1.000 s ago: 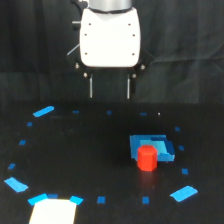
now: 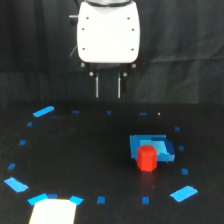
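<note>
My gripper point(image 2: 108, 86) hangs at the top centre from a white body point(image 2: 108, 35), above the back of the black table, open, with nothing between its two thin fingers. A red cylinder point(image 2: 147, 158) stands at the right, at the near side of a small blue tray point(image 2: 167, 146), partly covering it; whether it is inside or in front, I cannot tell.
A cream square object point(image 2: 53, 213) lies at the front left. Blue tape strips and small squares mark the black table point(image 2: 90, 150), whose middle and left are clear.
The gripper is slightly higher, and its fingers stand somewhat closer together than before. The cylinder and tray look unchanged.
</note>
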